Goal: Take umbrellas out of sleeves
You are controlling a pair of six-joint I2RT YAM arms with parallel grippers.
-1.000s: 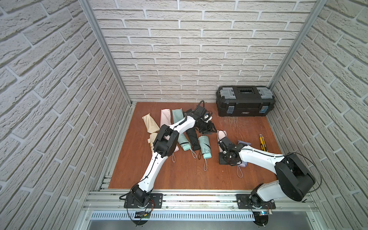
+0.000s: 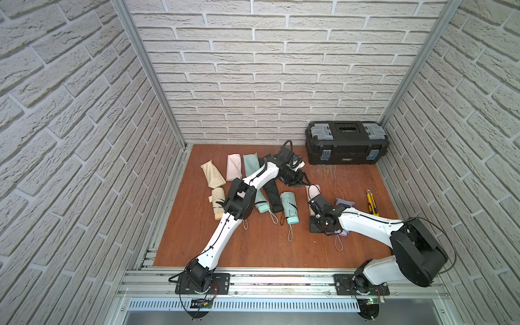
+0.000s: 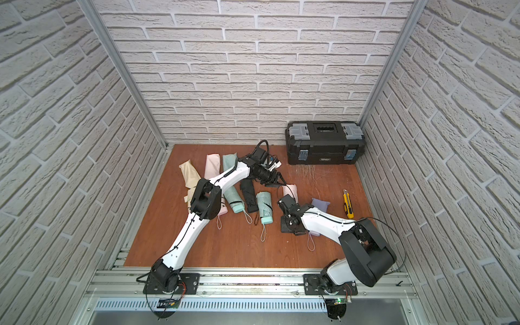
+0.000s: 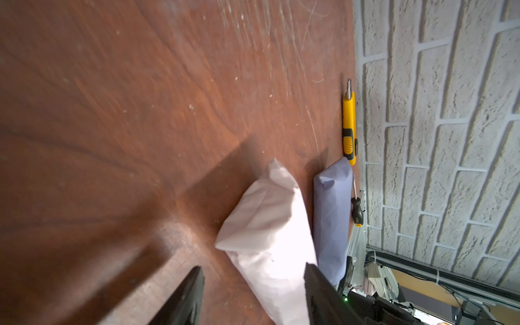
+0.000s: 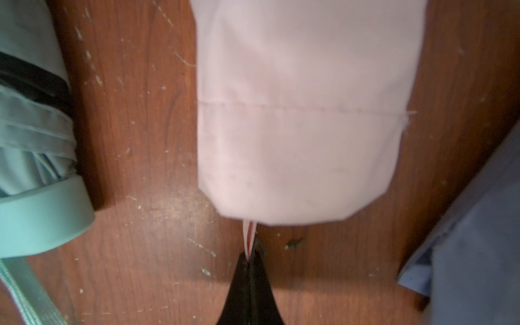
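A pink sleeved umbrella [image 5: 306,140] lies at the right-middle of the table; my right gripper is shut on its thin strap at the lower end. Just short of the sleeve's upper end [image 4: 265,233], my left gripper stands open over it, with nothing visible held between its fingers. A purple sleeved umbrella [image 4: 331,211] lies to its right. A mint umbrella [image 2: 288,205] without sleeve, a black one [image 3: 248,195] and other mint, pink and beige umbrellas and empty-looking sleeves [image 2: 211,173] lie to the left, partly hidden by my left arm.
A black toolbox [image 2: 346,143] stands at the back right. A yellow box cutter [image 4: 349,119] and a screwdriver [image 4: 356,211] lie at the right edge. The front middle of the table is clear.
My left gripper has shifted slightly toward the right, near the pink sleeve's upper end. The right arm has moved very little.
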